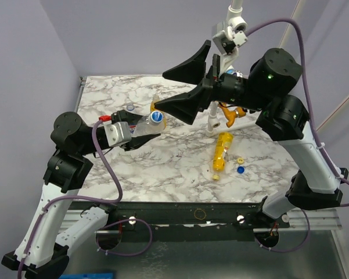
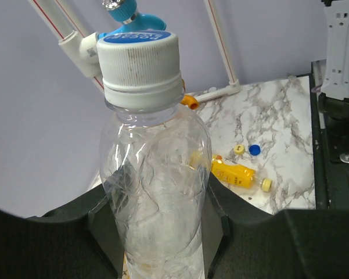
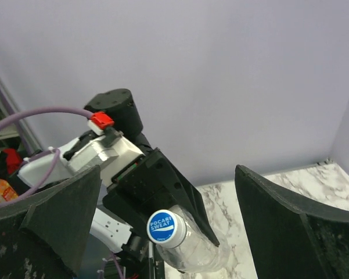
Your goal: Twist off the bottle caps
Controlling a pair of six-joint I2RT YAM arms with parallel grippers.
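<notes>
A clear bottle (image 2: 157, 180) with a white cap (image 2: 140, 70), blue on top, is gripped by its body between the left fingers; my left gripper (image 1: 145, 127) is shut on it. The cap is on the bottle's neck, and its blue top reads Pocari Sweat in the right wrist view, where the cap (image 3: 162, 227) faces the camera. My right gripper (image 1: 161, 91) is open, above the capped end in the top view and apart from it. Its fingers (image 3: 296, 226) are spread wide with nothing between them.
A yellow bottle (image 1: 222, 151) lies on the marble table (image 1: 168, 180), its pale cap (image 1: 215, 176) on. A loose yellow cap (image 1: 240, 160) and a blue cap (image 1: 240, 170) lie beside it. Another yellow bottle (image 1: 155, 104) is partly hidden behind the grippers. White pipework (image 1: 213, 116) rises behind the right gripper.
</notes>
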